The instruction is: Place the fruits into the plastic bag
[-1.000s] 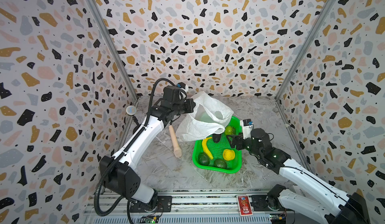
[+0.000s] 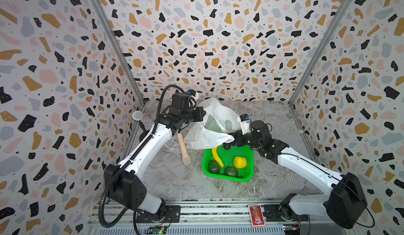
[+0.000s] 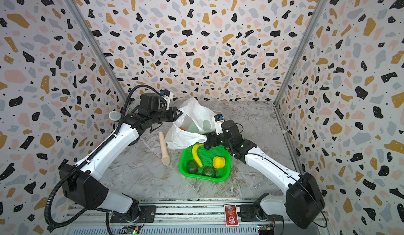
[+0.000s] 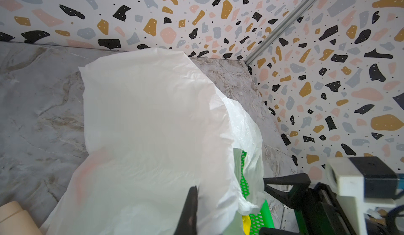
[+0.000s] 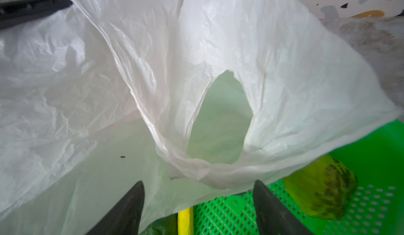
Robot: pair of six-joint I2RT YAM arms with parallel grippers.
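A white plastic bag (image 2: 208, 137) spreads over the back of the green basket, its mouth hanging open. My left gripper (image 2: 203, 112) is shut on the bag's upper left edge. My right gripper (image 2: 236, 141) is at the bag's front right edge; in the right wrist view its fingers (image 5: 129, 209) stand apart with the bag's rim showing just beyond and between them. In the basket (image 2: 205, 163) lie a banana (image 2: 216, 155), a yellow fruit (image 2: 239, 162) and two dark green avocados (image 2: 213, 166). A yellow-green fruit (image 5: 319, 188) shows behind the bag's edge in the right wrist view.
A tan wooden pestle-like rod (image 2: 184, 150) lies on the marble table left of the basket. A red card (image 2: 256, 215) is on the front rail. Table space right of the basket is clear apart from the right arm and something small lying beside it.
My right gripper has moved left and back to the bag's edge, now hiding the fruit at the basket's back right. The bag's front edge has shifted slightly; the left arm has barely moved.
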